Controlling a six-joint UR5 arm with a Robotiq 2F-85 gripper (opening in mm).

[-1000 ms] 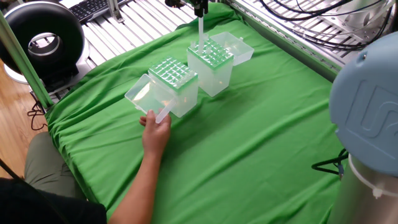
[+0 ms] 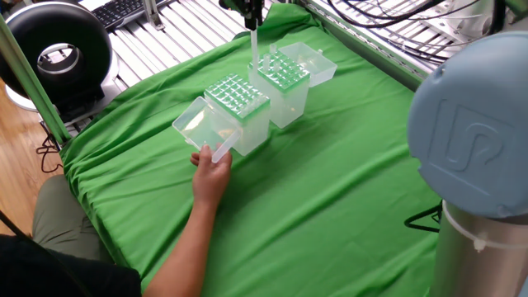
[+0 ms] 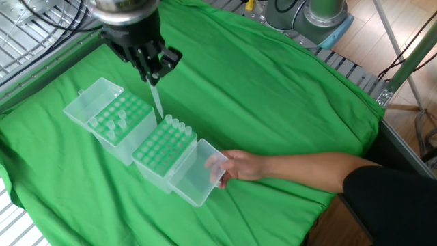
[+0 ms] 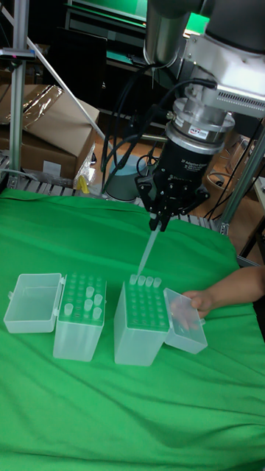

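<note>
My gripper (image 4: 159, 223) is shut on a long translucent pipette tip (image 4: 147, 251), which hangs down slightly tilted. In exterior view 2 the tip's lower end is near a corner of the tip box with the hand-held lid (image 3: 151, 171), beside a short row of standing tips (image 3: 179, 126). Whether it touches the box is unclear. A second tip box (image 4: 76, 342) stands alongside, with several tips (image 4: 96, 301) upright in its green rack. Both lids are folded open. Exterior view 1 cuts off the upper part of my gripper.
A person's hand (image 2: 209, 165) grips the open lid (image 2: 202, 125) of one box. Green cloth (image 2: 330, 206) covers the table, with wide clear room in front of the boxes. The second box's open lid (image 4: 33, 302) sticks out on its far side.
In exterior view 1 my gripper and its tip have shifted left, from over the second box toward the gap. The hand-held box has slid slightly right, toward the other box.
</note>
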